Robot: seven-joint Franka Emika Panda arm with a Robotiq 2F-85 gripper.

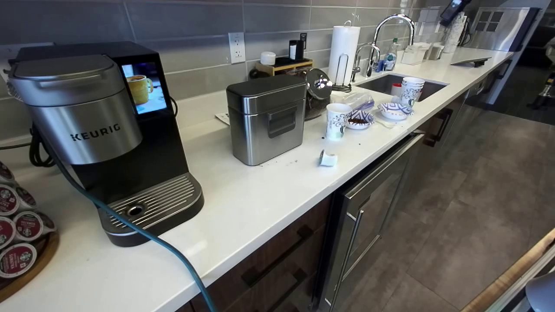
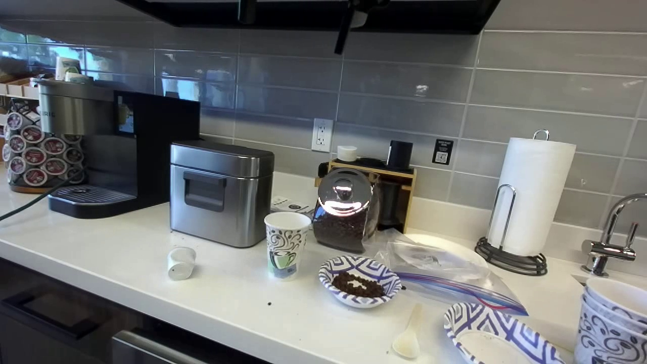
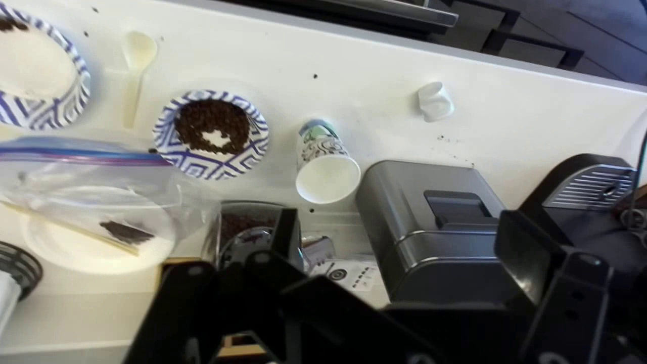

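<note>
My gripper is open high above the counter, nothing between its fingers; a dark part of it shows at the top right of exterior view 1. Below it in the wrist view are a steel box with a dark lid (image 3: 433,209), an upright patterned paper cup (image 3: 328,176) and a small white cup-like pod (image 3: 435,101) lying on its side. A paper bowl (image 2: 332,282) holds dark beans. Behind the cup stands a glass jar of beans (image 2: 339,230). A pale plastic spoon (image 2: 407,340) lies beside the bowl.
The Keurig machine (image 1: 93,117) stands at one end, a teal cable (image 1: 156,240) crossing its front. A second bowl (image 2: 500,336), stacked cups (image 2: 612,324), a zip bag (image 2: 436,273) and a paper towel roll (image 2: 537,194) crowd the sink side. Counter is clear around the pod.
</note>
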